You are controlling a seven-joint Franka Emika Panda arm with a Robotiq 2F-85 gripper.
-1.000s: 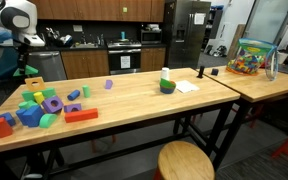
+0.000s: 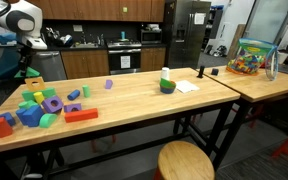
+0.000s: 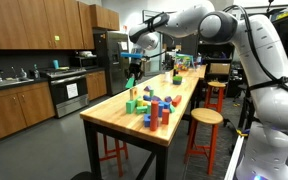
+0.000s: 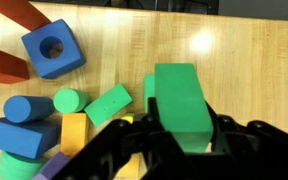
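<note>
A green block [image 4: 182, 95] is clamped in my gripper, filling the lower middle of the wrist view, with dark fingers on both sides of it. In exterior view 1 the gripper [image 2: 30, 62] hangs above the left end of the long wooden table, over the cluster of coloured blocks. The second exterior view has the gripper [image 3: 132, 74] over the near end of the table. Under the held block, another green piece shows partly in the wrist view; the held block hides the rest.
Beside the held block lie a blue block with a hole [image 4: 53, 48], an orange block [image 4: 74, 132], a green cylinder [image 4: 70, 101] and several other pieces. A red block [image 2: 81, 115] lies near the table's front edge. A green bowl [image 2: 167, 86] stands farther right, with clear wood between.
</note>
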